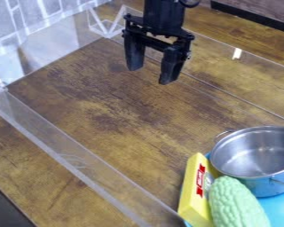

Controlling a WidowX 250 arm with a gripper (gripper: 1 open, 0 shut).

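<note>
My black gripper (154, 59) hangs over the back middle of the dark wooden tray floor (109, 115), its two fingers wide open with nothing seen between them. At the lower right are a steel pot (254, 155), a yellow box (194, 191) with a red-and-white label, and a green corn-like object (237, 206), all apart from the gripper.
Clear plastic walls (61, 168) edge the tray on the left and at the back. The middle and left of the wooden floor are bare. A blue surface (279, 211) lies under the items at the lower right.
</note>
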